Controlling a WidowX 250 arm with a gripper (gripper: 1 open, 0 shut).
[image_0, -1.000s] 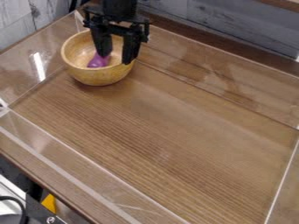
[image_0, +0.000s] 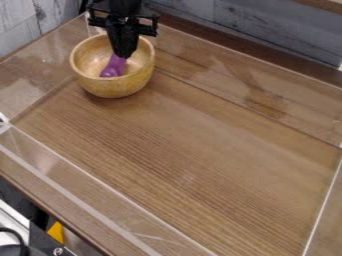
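A yellow wooden bowl (image_0: 115, 84) sits at the back left of the table, with a purple object (image_0: 112, 68) inside it. My black gripper (image_0: 123, 50) is over the back part of the bowl, just above the purple object, and appears shut. Whether anything is between its fingers is hard to see.
The wooden table (image_0: 201, 160) is bare across the middle, right and front. A grey wall (image_0: 241, 30) runs along the back, and the table's left edge lies at the lower left, with cables beside it.
My gripper has moved left and toward the back, from the bowl's right side to over the bowl, and looks narrower. The bowl and purple object are nearly unmoved.
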